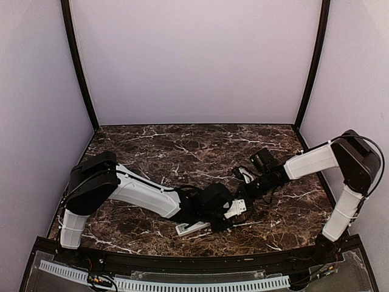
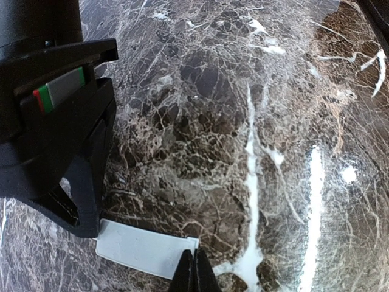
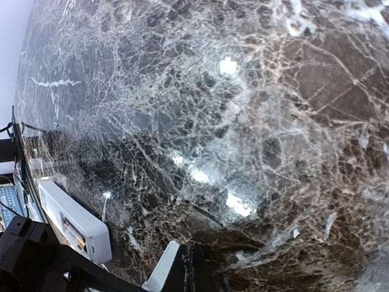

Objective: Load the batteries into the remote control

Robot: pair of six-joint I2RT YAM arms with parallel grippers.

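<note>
The white remote [image 3: 76,222] lies on the marble table, its battery compartment visible in the right wrist view with batteries or contacts inside; in the top view it [image 1: 187,227] is partly hidden under my left arm. A white plate, likely the battery cover [image 2: 140,246], lies below my left gripper, whose dark fingertips are shut at its right end. My right gripper is shut, right of the remote in its wrist view, a pale piece [image 3: 160,269] beside its fingers. Whether either holds anything is not clear.
The table [image 1: 158,146] is clear behind the arms. Pale walls stand at the back and sides. A dark rail [image 1: 182,260] with cables runs along the front edge.
</note>
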